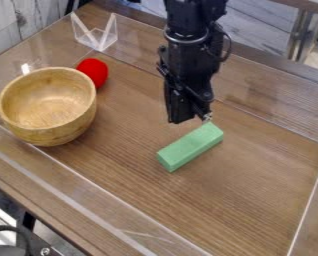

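Note:
A black robot arm reaches down from the top of the camera view, its gripper (190, 112) hanging over the middle of the wooden tray, just above and behind a mint-green block (190, 147). Whether the fingers are open or shut is hard to tell. The green block lies flat and diagonal, apparently apart from the gripper. A tan bowl (47, 106) sits at the left, and a red rounded object (94, 72) lies behind it.
A clear wire-like stand (95, 32) is at the back left. The tray's right and front parts (242, 200) are bare wood. Walls edge the work area at left and back.

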